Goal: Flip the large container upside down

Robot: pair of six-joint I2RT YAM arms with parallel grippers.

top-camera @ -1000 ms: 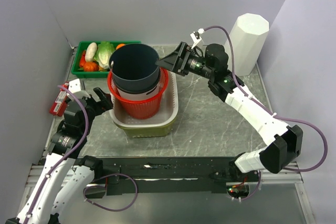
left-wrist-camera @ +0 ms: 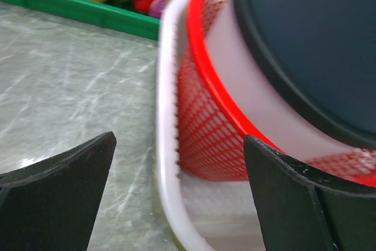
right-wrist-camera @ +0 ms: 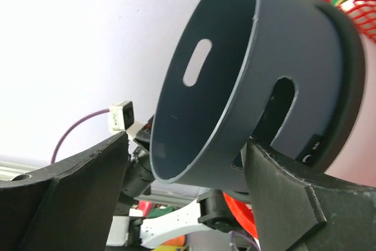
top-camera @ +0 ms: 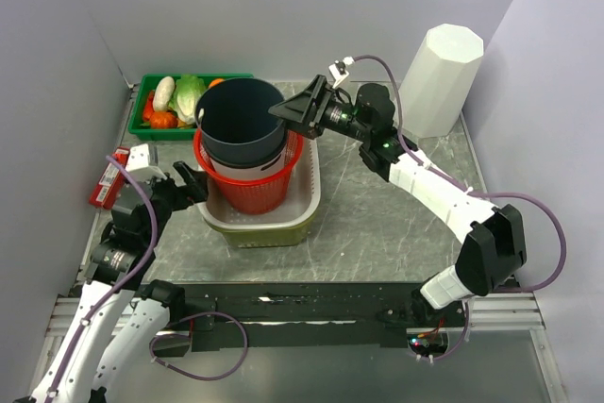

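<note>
In the top view a stack of nested containers stands left of centre. A dark grey bucket [top-camera: 231,126] is uppermost, mouth up, above a white container [top-camera: 247,173]. Both sit in a red mesh basket [top-camera: 253,195], which stands in a white-lined olive tub [top-camera: 260,236]. My right gripper [top-camera: 281,112] is at the bucket's right rim, fingers apart. In the right wrist view the bucket's wall [right-wrist-camera: 282,45], with a slot in it, reaches between the fingers; firm contact cannot be made out. Left of the basket, my left gripper is open and empty, fingers either side of the tub's edge.
A green tray of vegetables [top-camera: 179,133] stands behind the stack at the left. A red box [top-camera: 109,176] lies near my left arm. At the back right stands a tall white octagonal container [top-camera: 444,82]. The right part of the marble counter [top-camera: 387,233] is otherwise clear.
Over the last second my right gripper has moved left to the bucket's rim. The left gripper has shifted slightly right and down toward the tub. The stack looks unmoved.
</note>
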